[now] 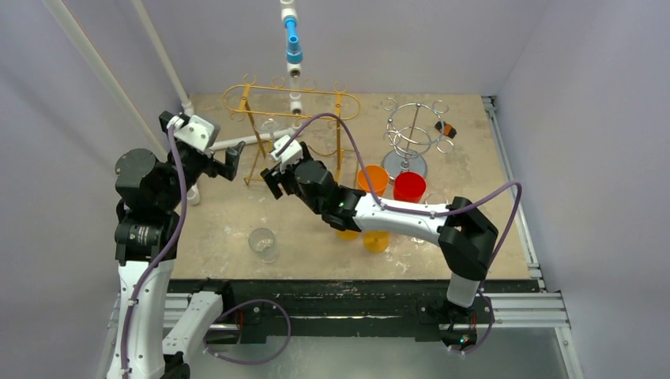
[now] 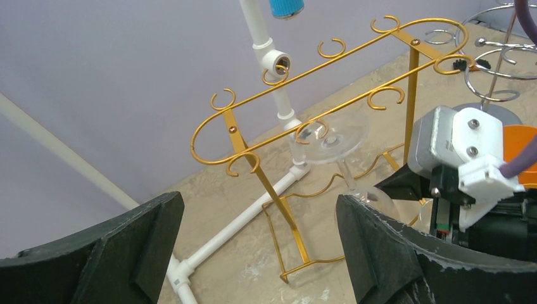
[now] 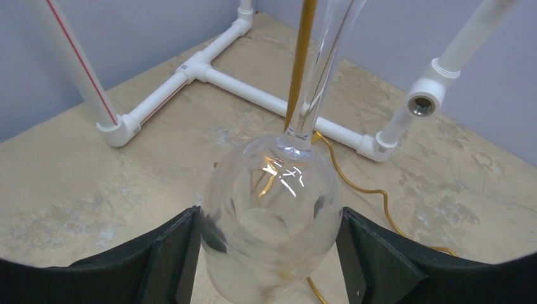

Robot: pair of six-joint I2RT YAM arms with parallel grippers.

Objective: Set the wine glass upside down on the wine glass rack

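The clear wine glass (image 3: 272,209) is upside down, its bowl between the fingers of my right gripper, which is shut on it. In the left wrist view the glass base (image 2: 342,140) is uppermost, close to the front rail of the gold rack (image 2: 354,96); one of the rack's hooks overlaps it from this angle. Whether base and rail touch, I cannot tell. Below, the stem (image 2: 345,174) slants slightly. My left gripper stands open at the rack's left, with empty space between its wide-apart fingers.
A clear glass (image 1: 263,244) stands at the front left. Orange (image 1: 372,180) and red cups (image 1: 409,187) lie right of the rack, partly behind my right arm. A silver rack (image 1: 415,128) stands farther right. White pipes (image 2: 231,231) run behind the gold rack.
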